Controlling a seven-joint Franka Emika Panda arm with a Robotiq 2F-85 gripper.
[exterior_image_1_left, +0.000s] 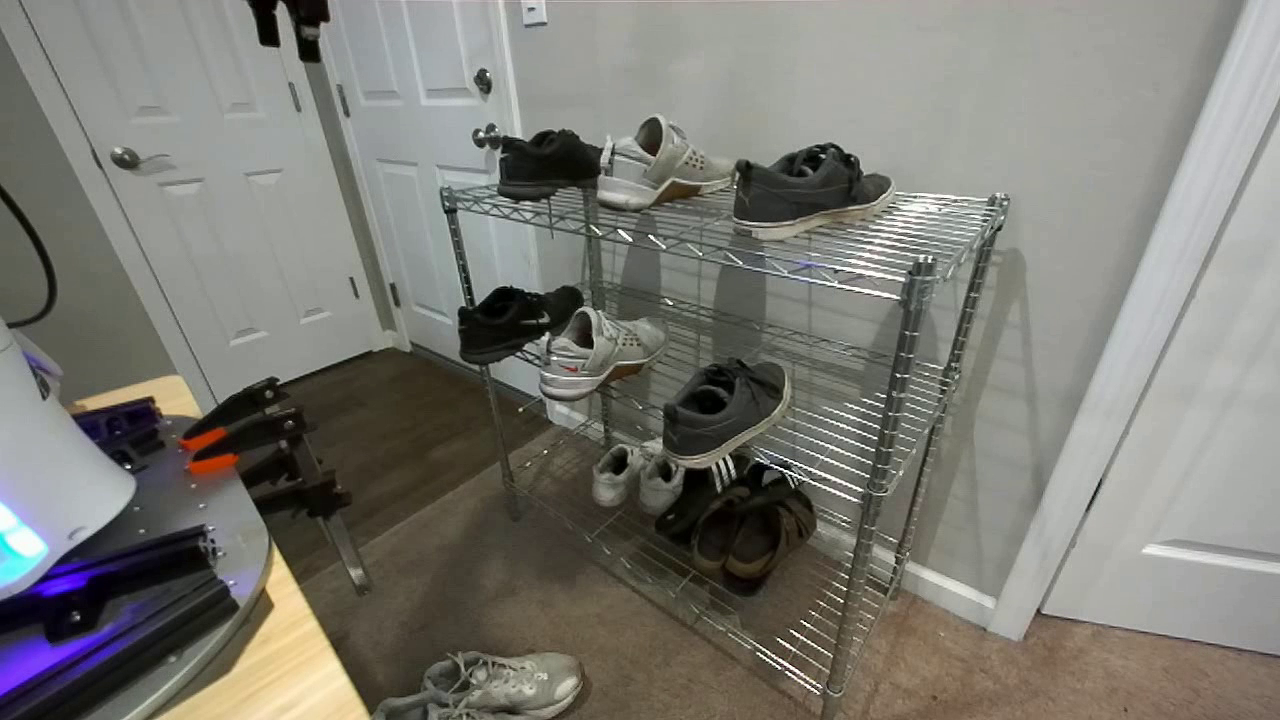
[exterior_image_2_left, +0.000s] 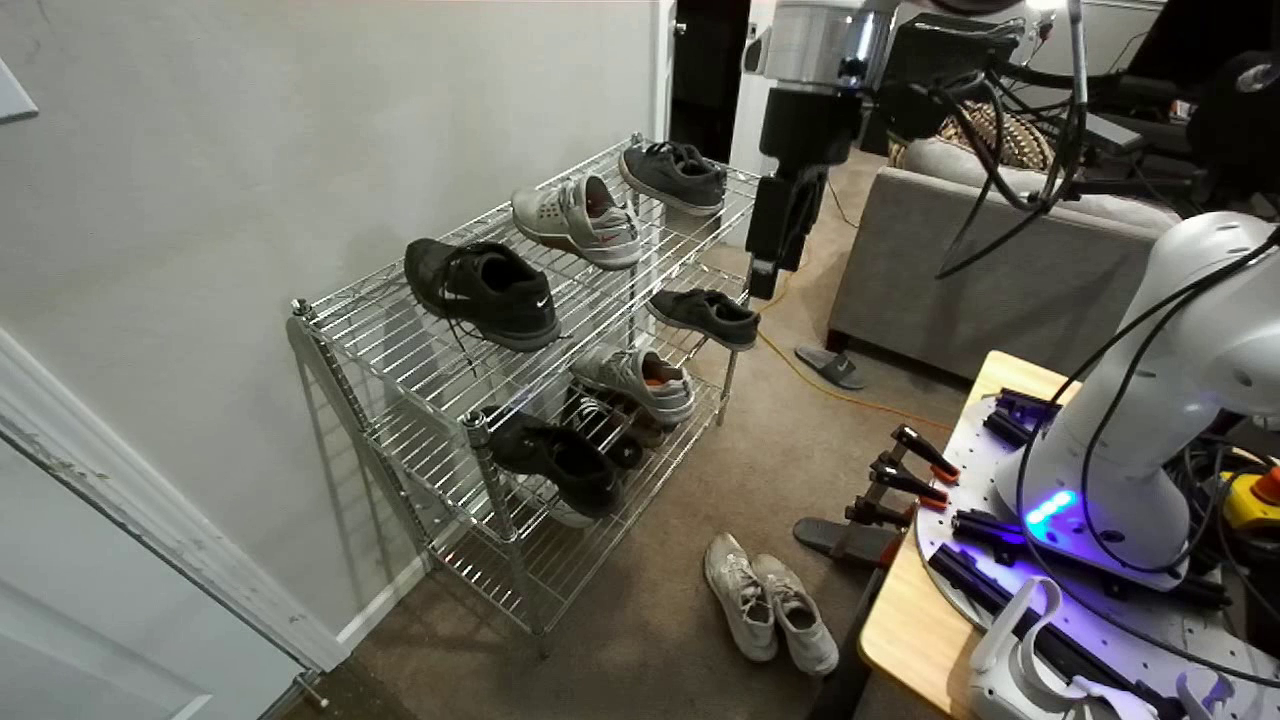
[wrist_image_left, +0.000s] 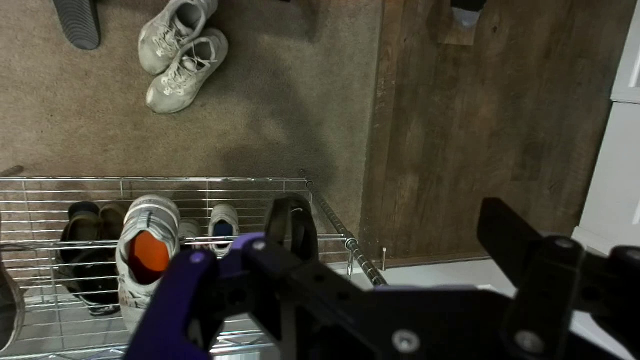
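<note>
My gripper hangs open at the top left edge of exterior view 1, with nothing between its fingers. In exterior view 2 the gripper points downward, its fingers overlapping the view past the rack. On the rack's top shelf sit a black shoe, a light grey shoe and a dark grey shoe. The middle shelf holds a black shoe, a light grey shoe and a dark grey shoe, each jutting toward the front. A light pair rests on the carpet.
The wire rack stands against the wall. White shoes and brown sandals occupy its bottom shelf. A table bearing the robot base faces the rack. Open carpet lies between them.
</note>
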